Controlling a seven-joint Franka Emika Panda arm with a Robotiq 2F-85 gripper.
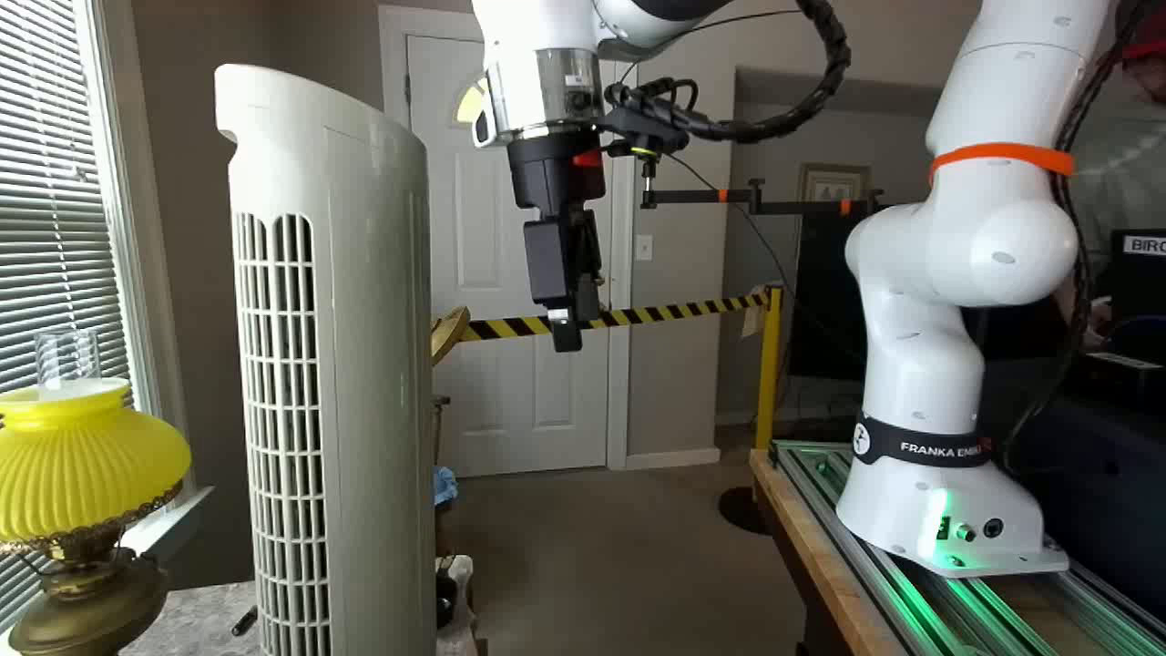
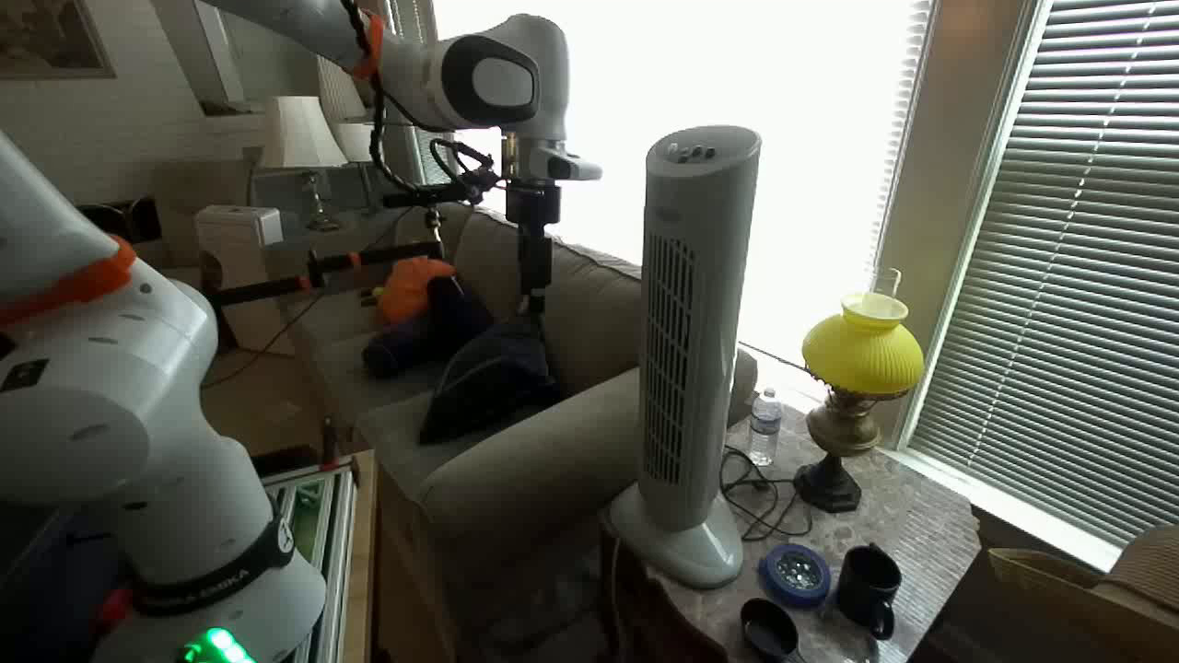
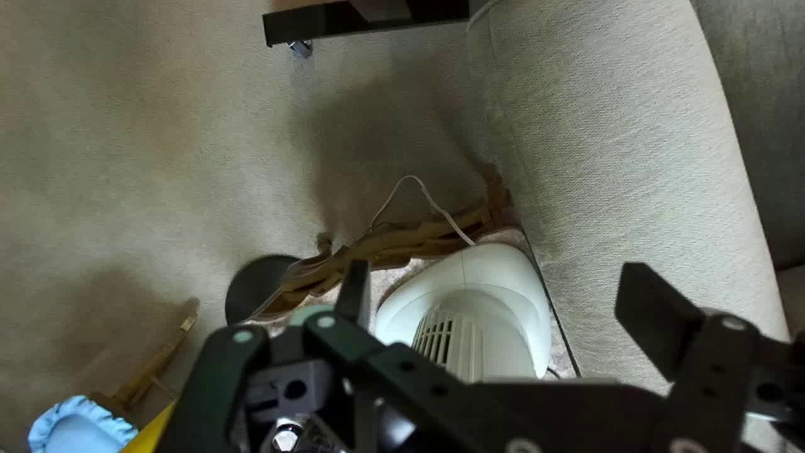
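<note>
A tall pale tower fan (image 2: 698, 343) stands upright on a small stone-topped side table, its buttons facing up on the slanted top. My gripper (image 1: 566, 328) points downward in the air, apart from the fan. In the wrist view the two fingers of the gripper are spread wide with nothing held between them. Below and between them show the fan's white base (image 3: 483, 275) and part of its grille. The fan's top is not clearly visible from the wrist.
On the side table (image 2: 917, 497) are a yellow-shaded lamp (image 2: 862, 348), a water bottle (image 2: 764, 425), a blue round container (image 2: 796, 575), a black mug (image 2: 868, 586) and a dark bowl (image 2: 769, 630). A sofa arm (image 3: 611, 166) borders the table. Open carpet lies on the other side.
</note>
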